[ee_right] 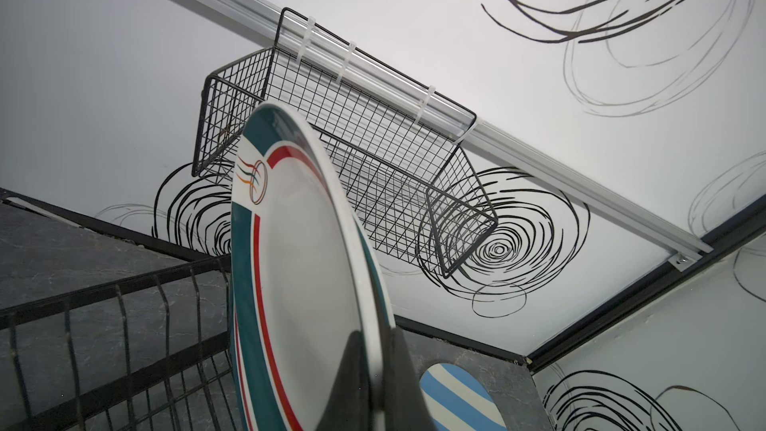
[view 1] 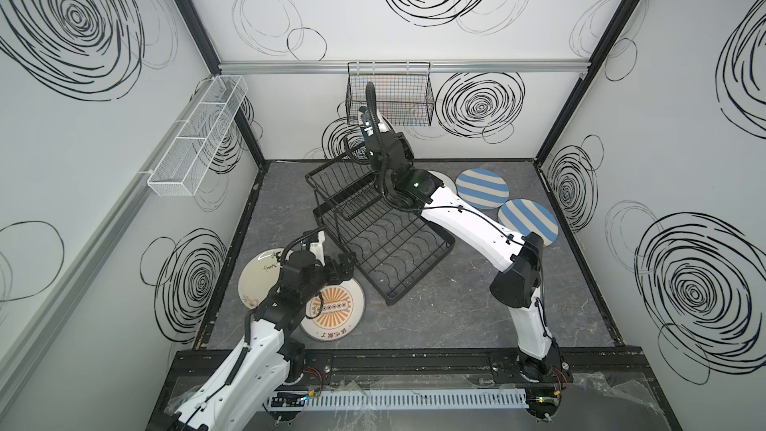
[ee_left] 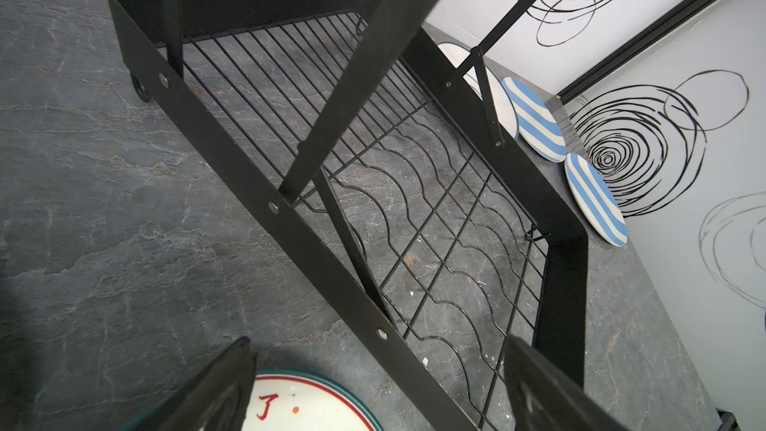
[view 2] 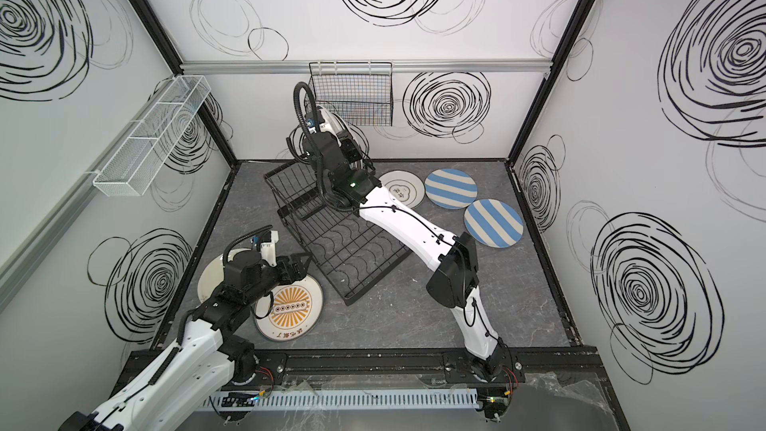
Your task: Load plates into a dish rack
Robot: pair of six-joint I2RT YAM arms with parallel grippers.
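My right gripper is shut on the rim of a teal-and-white plate [ee_right: 295, 287], held on edge high over the back of the black dish rack [view 1: 403, 271]; in both top views the arm mostly hides this plate. My left gripper [view 1: 339, 267] is low at the rack's front-left, above an orange sunburst plate [view 2: 291, 311], with nothing seen between its fingers; they stand apart in the left wrist view. A cream plate [view 1: 259, 279] lies at the left. A white plate [view 2: 403, 186] and two blue striped plates [view 2: 451, 187] [view 2: 493, 223] lie at the back right.
A black wire basket [view 1: 389, 94] hangs on the back wall above the right gripper, and a white basket [view 1: 195, 135] on the left wall. The front-right table [view 1: 566, 303] is clear beside the right arm.
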